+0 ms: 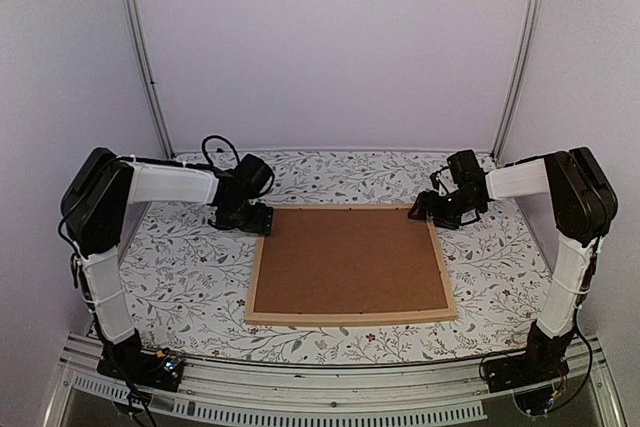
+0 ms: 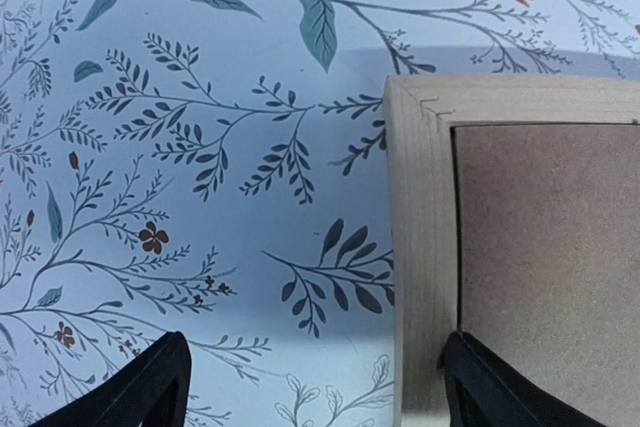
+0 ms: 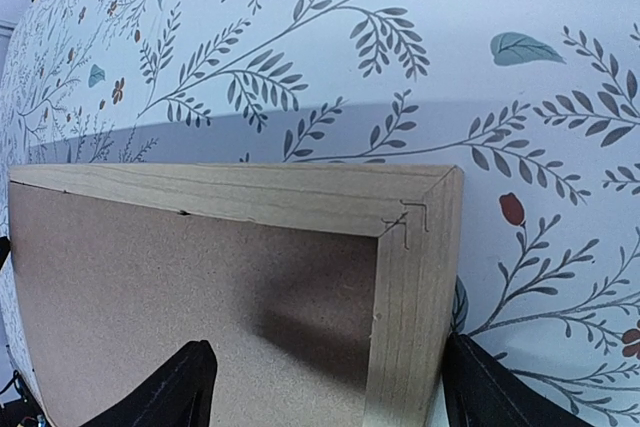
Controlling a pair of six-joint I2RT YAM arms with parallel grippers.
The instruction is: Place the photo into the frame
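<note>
The wooden frame [image 1: 350, 320] lies on the patterned table with a brown board [image 1: 350, 262] filling its inside. No photo can be made out in any view. At the frame's far left corner is my left gripper, open; its right finger [image 2: 495, 392] is at the inner edge of the left bar, while the other finger [image 2: 150, 382] is out over the table. My right gripper stands open at the far right corner. One of its fingers [image 3: 485, 392] is against the outer side of the right bar and the other is above the board.
Floral-patterned table surface [image 1: 190, 287] is clear on both sides of the frame. A white metal rail [image 1: 330, 387] runs along the front edge. Plain walls close off the back [image 1: 330, 47] and both sides.
</note>
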